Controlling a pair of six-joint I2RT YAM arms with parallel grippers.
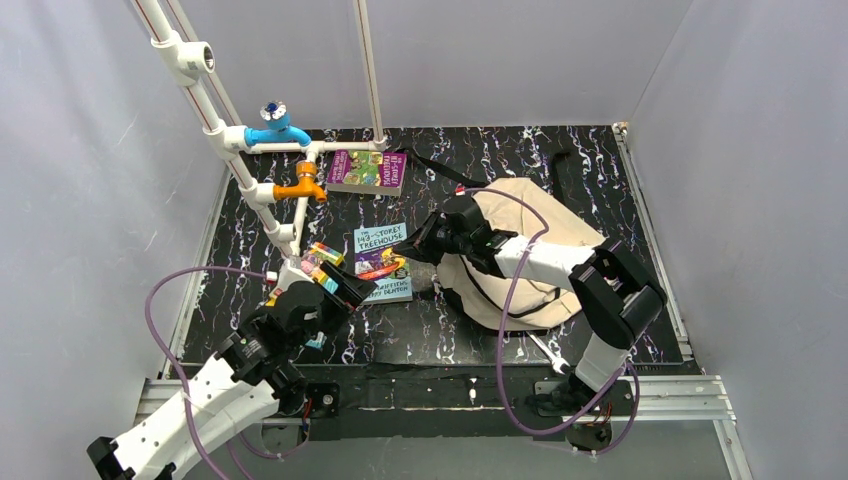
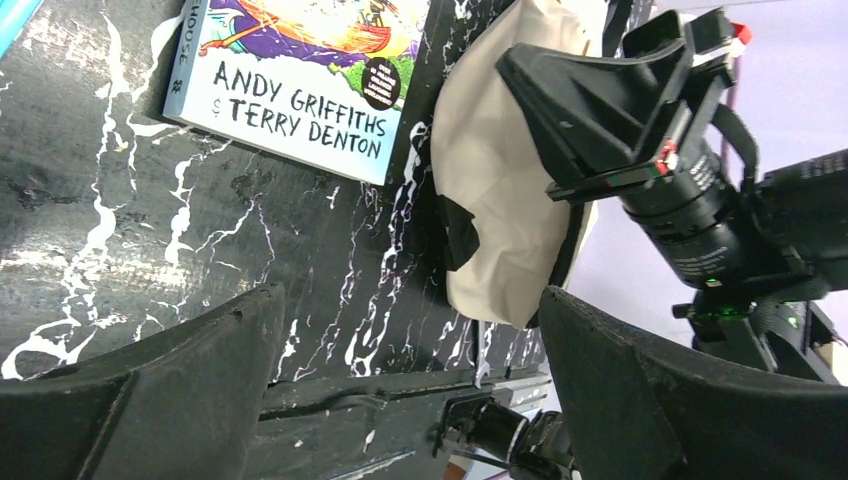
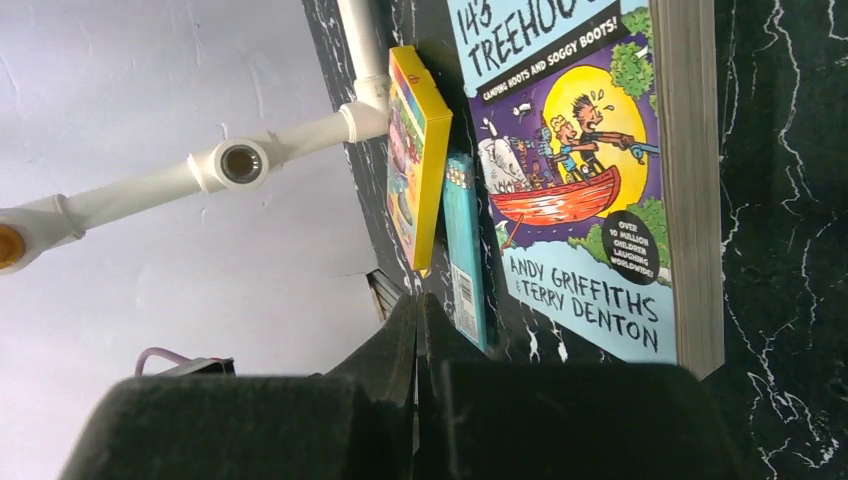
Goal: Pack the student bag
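The blue-covered "Treehouse" book (image 1: 378, 236) lies flat, cover up, in the middle of the table. Its thick page edge shows in the right wrist view. My right gripper (image 1: 398, 249) is over the book's right side, its fingers (image 3: 380, 375) closed together with nothing visible between them. Left of the book's lower corner, my left gripper (image 1: 366, 290) stands open and empty; the left wrist view shows a wide gap between its fingers. The beige bag (image 1: 520, 212) lies on its side at the right, partly under the right arm.
A purple book (image 1: 367, 172) lies at the back by the white pipe frame (image 1: 262, 195). At left are a yellow box (image 3: 432, 190) and a thin teal item (image 3: 463, 245). A black strap (image 1: 435, 167) trails behind the bag. Bare table shows in front of the book.
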